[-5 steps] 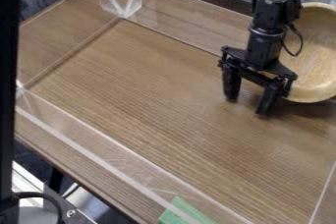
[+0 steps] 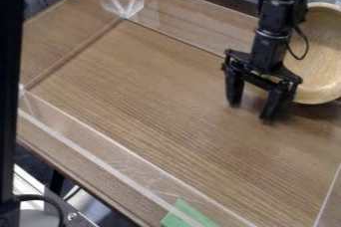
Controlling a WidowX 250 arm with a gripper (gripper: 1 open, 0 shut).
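My black gripper (image 2: 253, 100) is low over the right side of the wooden tabletop, fingers pointing down and spread open, with nothing visible between them. Just behind it and to its right, a pale round wooden bowl or basket (image 2: 320, 52) stands tilted up at the right edge of the view, partly hidden by my arm.
Clear plastic walls (image 2: 107, 166) border the table along the near left and the back. A green pad (image 2: 186, 214) lies at the near edge. The middle and left of the tabletop are clear.
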